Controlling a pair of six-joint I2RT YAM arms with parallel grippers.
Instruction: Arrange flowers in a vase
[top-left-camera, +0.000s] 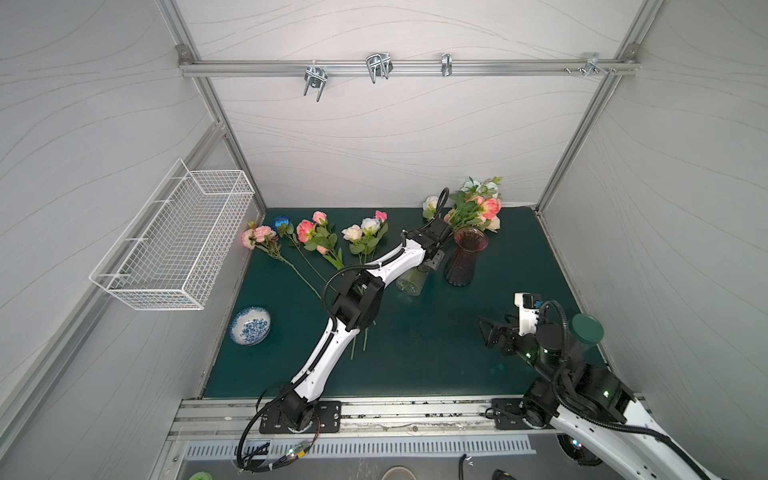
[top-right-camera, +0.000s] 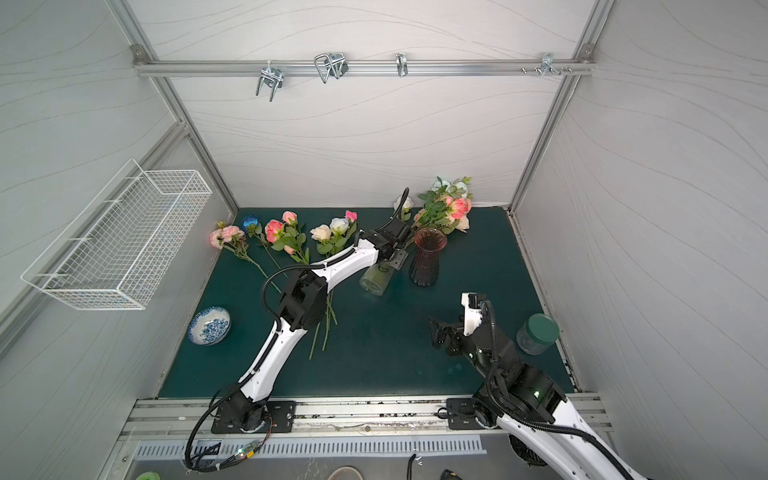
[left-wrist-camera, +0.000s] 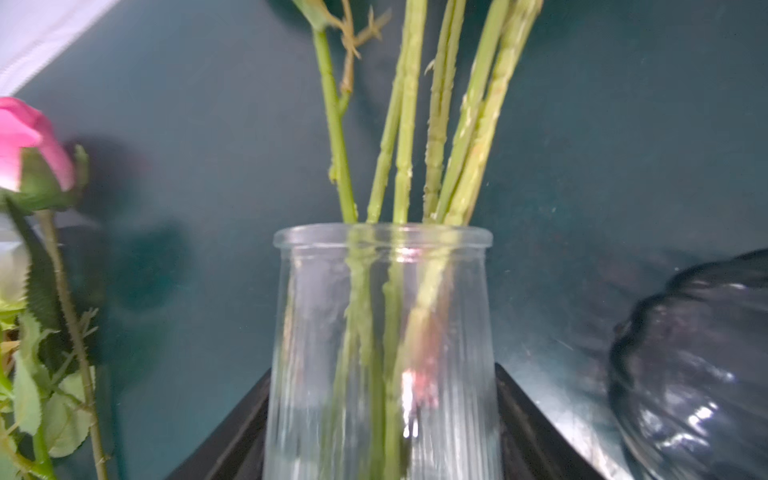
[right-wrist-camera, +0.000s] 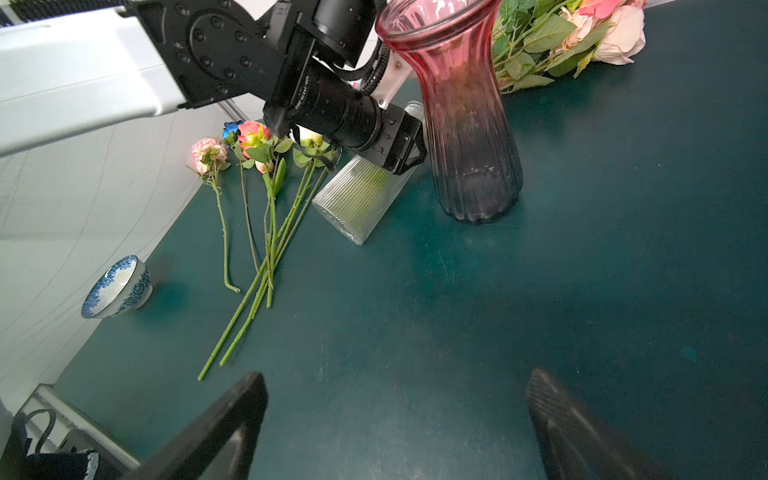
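A clear ribbed glass vase (right-wrist-camera: 364, 200) leans over or lies on its side, green stems (left-wrist-camera: 408, 136) running through its mouth. My left gripper straddles this vase, one finger (left-wrist-camera: 240, 436) at each side of the glass; whether they press on it cannot be made out. Right beside it stands a pink-to-grey vase (right-wrist-camera: 472, 136), upright. Loose flowers, pink (top-left-camera: 305, 232), blue (top-left-camera: 281, 222) and white (top-left-camera: 370, 225), lie at the left, partly behind the left arm. My right gripper is open and empty at the front right.
A blue-patterned bowl (top-left-camera: 250, 326) sits at the left. A jar with a green lid (top-right-camera: 544, 329) stands by the right edge, behind my right arm. A wire basket (top-left-camera: 180, 240) hangs on the left wall. Bare table lies at front centre.
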